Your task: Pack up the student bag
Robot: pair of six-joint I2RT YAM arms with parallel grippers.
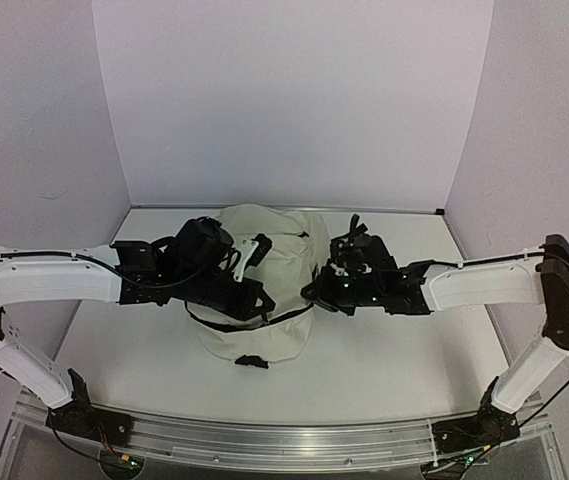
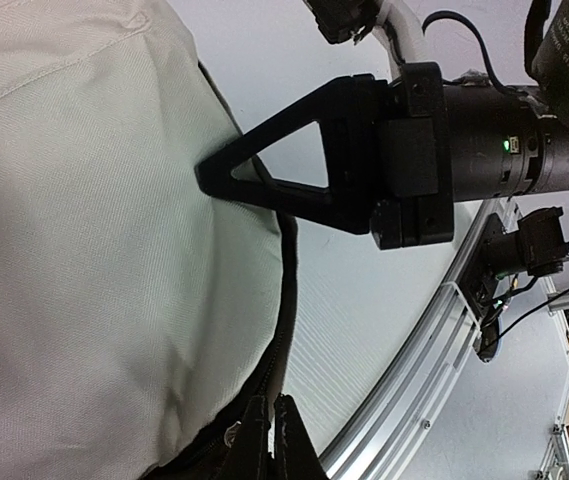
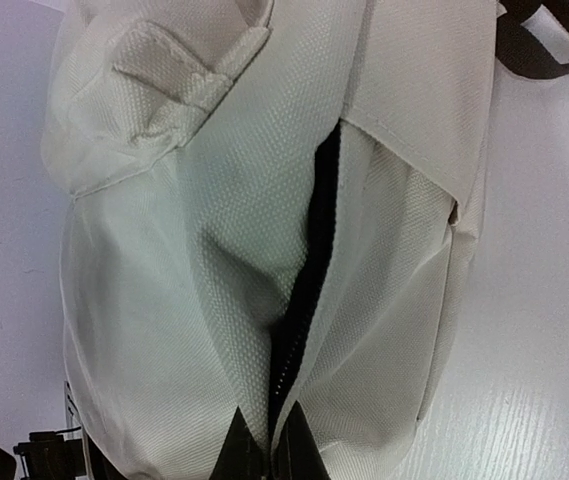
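A cream bag (image 1: 279,265) lies on the table, with its curved dark zipper (image 1: 226,325) running across the lower part. Its opening shows as a dark gap (image 3: 307,270) in the right wrist view. My left gripper is at the zipper line, its fingers close together beside a small metal ring (image 2: 232,433); whether the pull is between them is hard to see. At the bag's right edge my right gripper is shut on the cloth edge, which runs down between its fingertips. The bag's inside is hidden.
A black strap (image 3: 542,45) sticks out beside the bag. Bare table (image 1: 394,360) lies to the right and in front. Walls (image 1: 294,100) close in the back and sides, and a metal rail (image 1: 284,445) runs along the front. The two grippers are close together.
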